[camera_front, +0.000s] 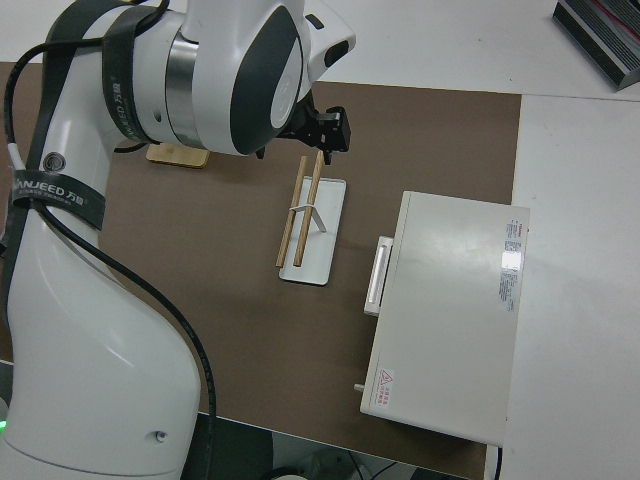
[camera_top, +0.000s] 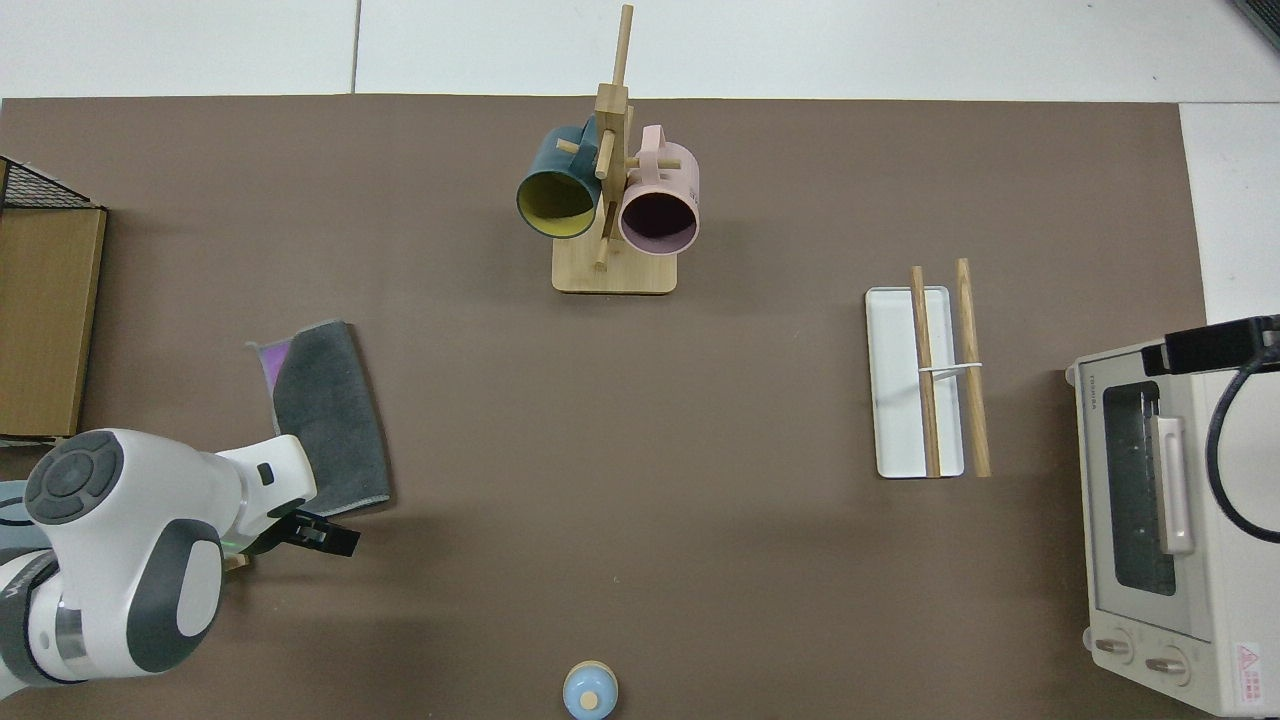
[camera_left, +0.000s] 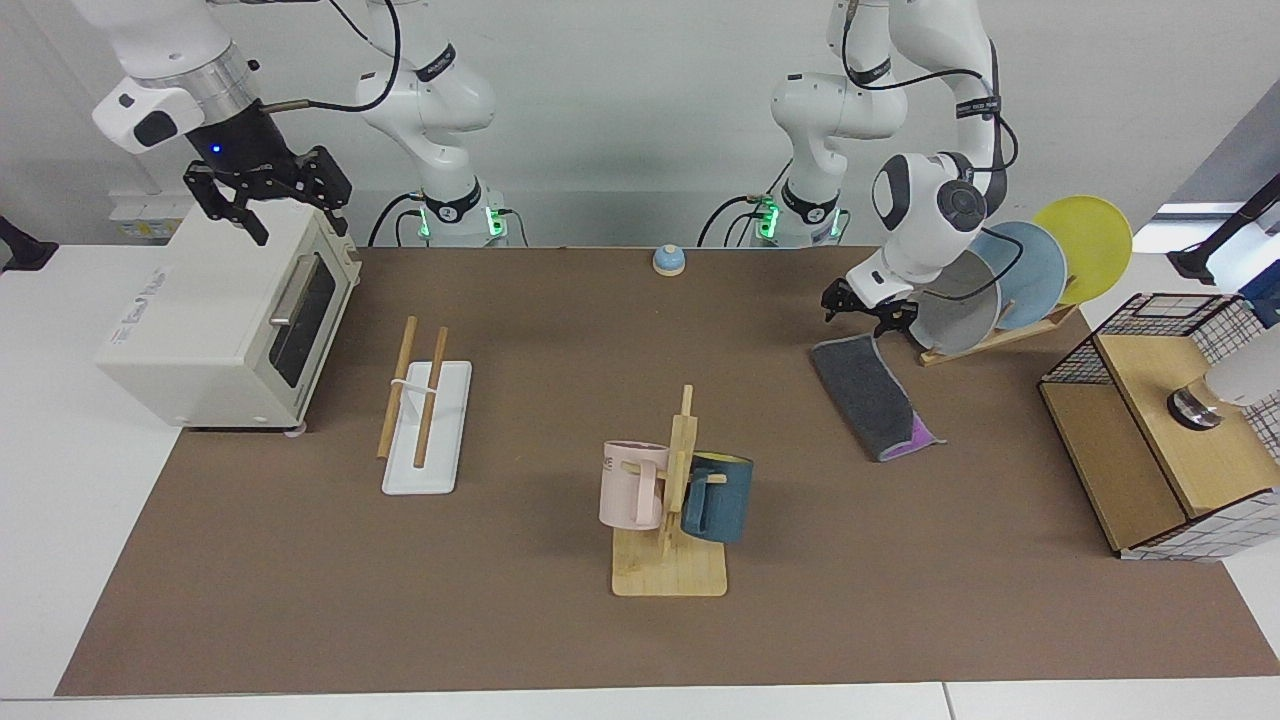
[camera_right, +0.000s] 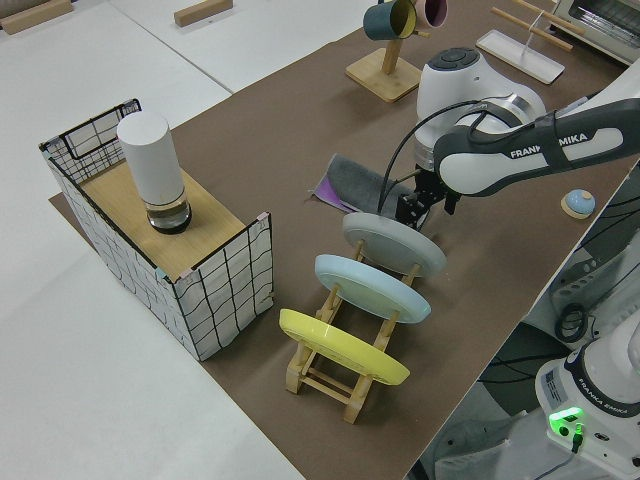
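Observation:
One gripper (camera_top: 324, 536), black, hangs low at the left of the top view, beside a grey cloth with a purple corner (camera_top: 330, 414) and a rack of grey, blue and yellow plates (camera_right: 345, 350). In the left view the other gripper (camera_left: 270, 210) hangs above the white oven (camera_left: 216, 336). That one is open. A blue and a pink mug (camera_top: 659, 198) hang on a wooden tree (camera_top: 614, 270). A white tray with two wooden rods (camera_top: 894, 384) lies left of the oven. A small blue round object (camera_top: 590, 690) sits at the near edge.
A wire-sided wooden shelf (camera_left: 1116, 462) holding a white cylinder stands beside the plate rack. The middle of the brown mat (camera_top: 720, 516) is clear.

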